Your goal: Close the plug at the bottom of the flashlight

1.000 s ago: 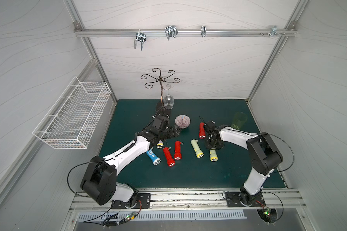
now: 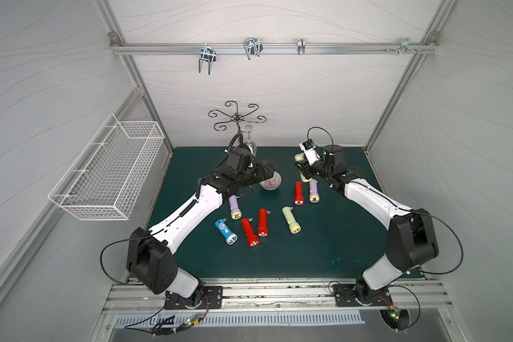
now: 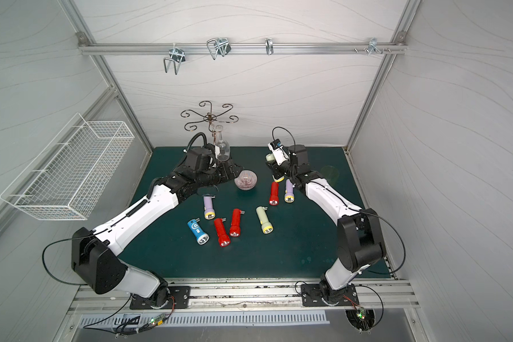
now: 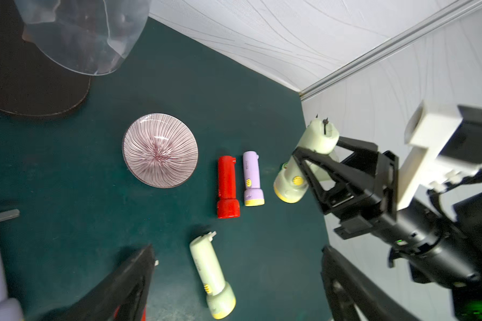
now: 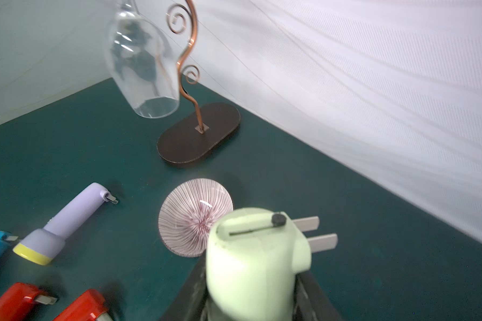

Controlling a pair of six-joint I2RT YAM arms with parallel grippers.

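Note:
A pale green flashlight [image 4: 293,179] [image 5: 251,267] is lifted upright over the back right of the table, with my right gripper shut around it. Its bottom end faces up; in the right wrist view two flat metal prongs [image 5: 318,239] stick out sideways from that end. My left gripper hangs open over the middle left, nothing between its blurred fingers. On the table lie another pale green flashlight [image 2: 290,219], several red ones [image 2: 298,192], lavender ones [image 2: 313,191] and a blue one [image 2: 225,230].
A striped bowl [image 4: 160,149] sits at the back middle, beside a stand with a hanging wine glass [image 5: 144,75]. A white wire basket [image 2: 108,171] hangs on the left wall. The front right of the table is clear.
My right gripper has risen and moved toward the back with the pale green flashlight. The left arm has also risen, uncovering a lavender flashlight.

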